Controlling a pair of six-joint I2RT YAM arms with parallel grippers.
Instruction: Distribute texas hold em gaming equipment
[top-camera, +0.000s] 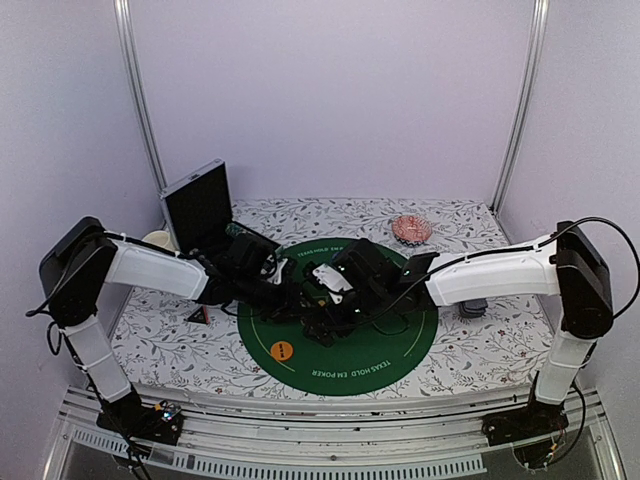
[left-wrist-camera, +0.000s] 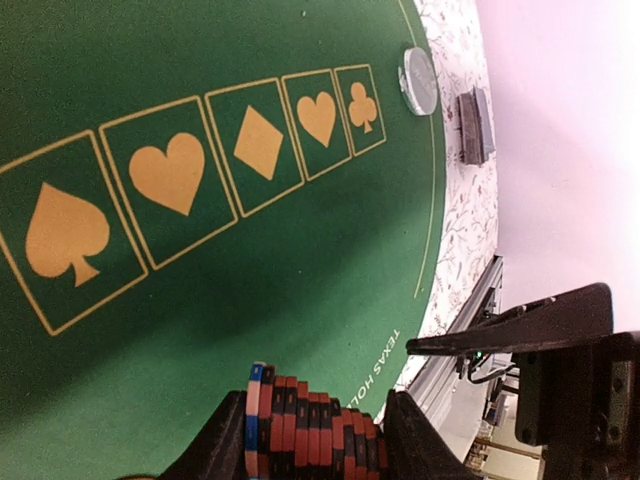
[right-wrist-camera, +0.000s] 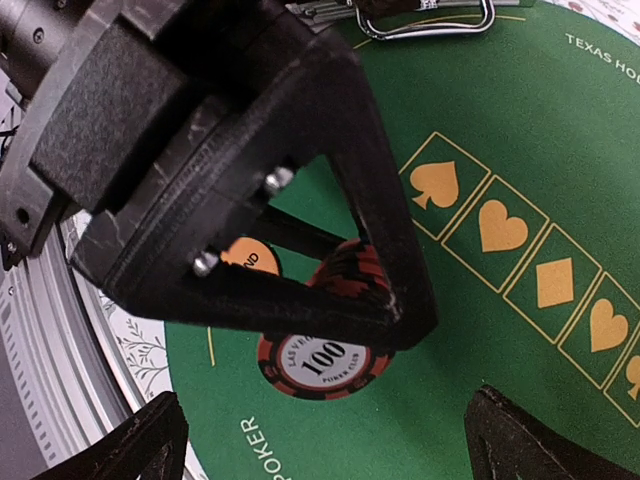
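My left gripper is shut on a stack of red and black poker chips (left-wrist-camera: 308, 425), held above the green Texas Hold'em mat (left-wrist-camera: 250, 300). In the right wrist view the chip at the stack's end (right-wrist-camera: 322, 365) reads 100, and the left fingers (right-wrist-camera: 390, 270) press its sides. My right gripper stands open, its fingertips spread to either side below the stack and not touching it. Seen from above, both grippers meet over the mat's middle and hide much of the card row. The open chip case (top-camera: 200, 205) is at back left, partly covered by the left arm.
An orange disc (top-camera: 281, 351) lies on the mat's front left, and a clear round disc (left-wrist-camera: 419, 80) at its right. Off the mat are a deck of cards (top-camera: 472, 307), a red-and-white round item (top-camera: 411, 230) and a small dark triangle (top-camera: 198, 315). The mat's front is clear but for the orange disc.
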